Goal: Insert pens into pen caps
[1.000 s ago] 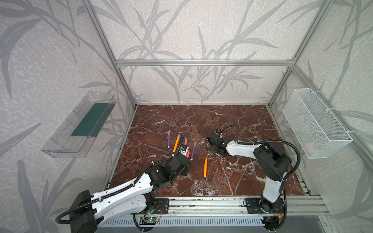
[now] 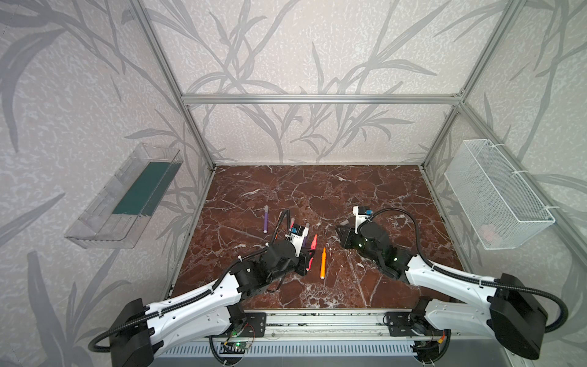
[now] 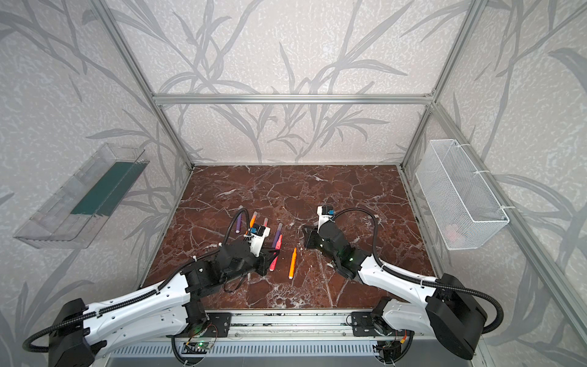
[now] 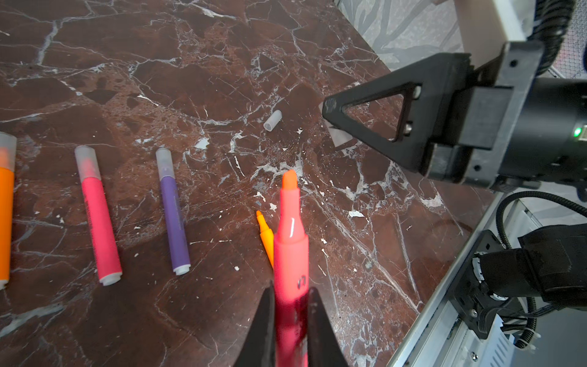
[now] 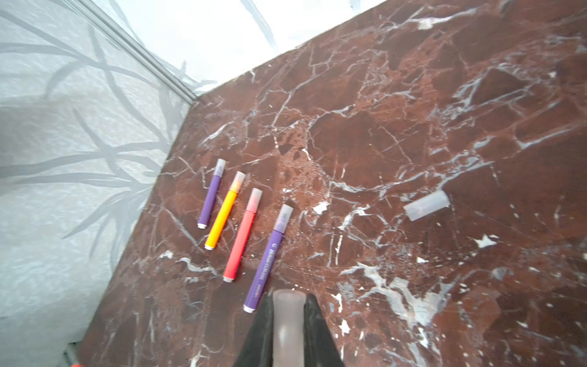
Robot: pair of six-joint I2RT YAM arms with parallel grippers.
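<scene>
My left gripper is shut on an uncapped pink pen (image 4: 289,257), held tip up. My right gripper has a translucent cap (image 5: 288,305) between its fingers, raised to the right of the pink pen. An uncapped orange pen (image 2: 323,264) lies on the table below them. Another loose cap (image 5: 426,205) lies on the marble. Capped pens lie in a row to the left: purple (image 5: 210,198), orange (image 5: 220,217), pink (image 5: 243,235) and another purple (image 5: 263,266).
The marble table (image 2: 318,183) is clear at the back. A clear tray (image 2: 91,232) hangs on the left wall, a white mesh basket (image 2: 501,195) on the right wall. A rail (image 2: 318,312) runs along the front edge.
My left gripper has risen slightly rightward with the pink pen. My right gripper has lifted from low over the table and shifted right, its arm swinging toward the front.
</scene>
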